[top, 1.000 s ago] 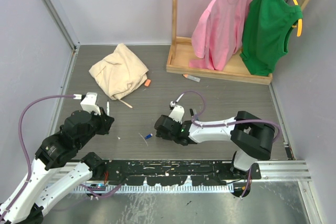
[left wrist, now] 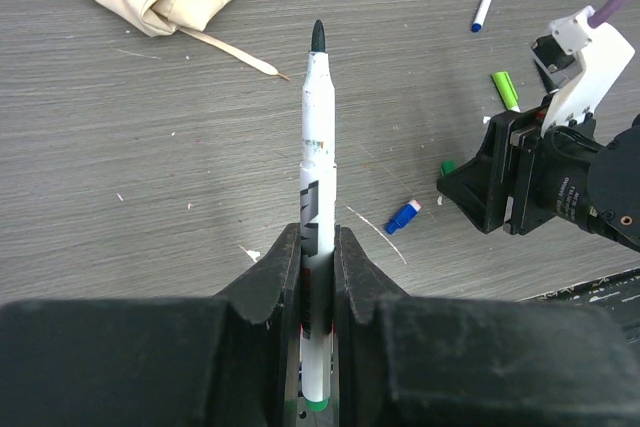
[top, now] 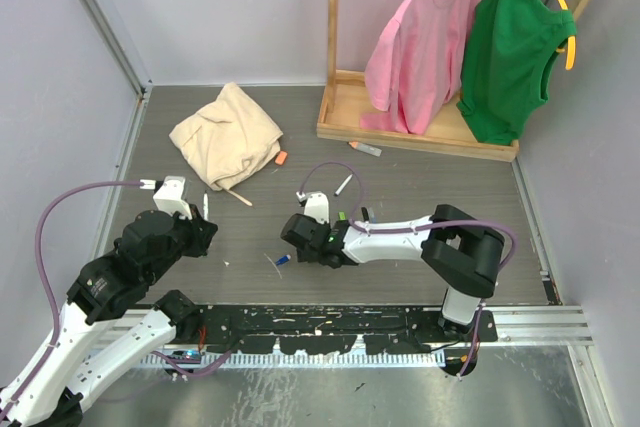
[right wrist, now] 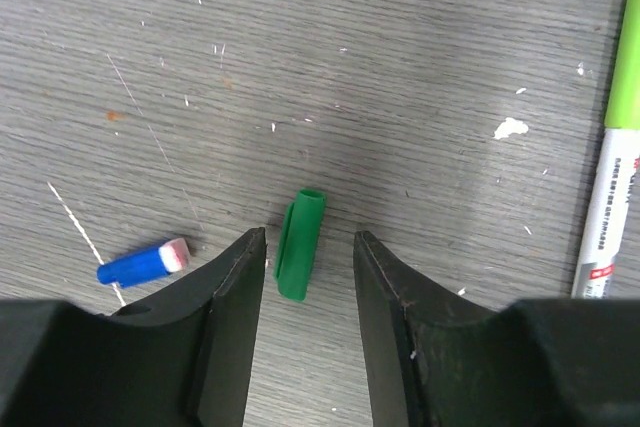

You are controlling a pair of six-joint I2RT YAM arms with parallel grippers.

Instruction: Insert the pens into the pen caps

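An uncapped white pen stands between the fingers of my left gripper, which is shut on it; its dark tip points away and a bit of green shows at its tail end. My right gripper is part open over the table, with a small green cap lying between and ahead of its fingertips, touching neither. In the left wrist view that green cap peeks out beside the right gripper. A blue cap lies just left of the right fingers.
A green-capped pen lies to the right. A white pen with a blue end is farther back. The folded beige cloth and an orange piece lie back left; a wooden rack holds clothes. Table at front left is clear.
My right gripper has moved a little to the left and turned, uncovering the green-capped pen behind it. The left arm and its pen have stayed in place.
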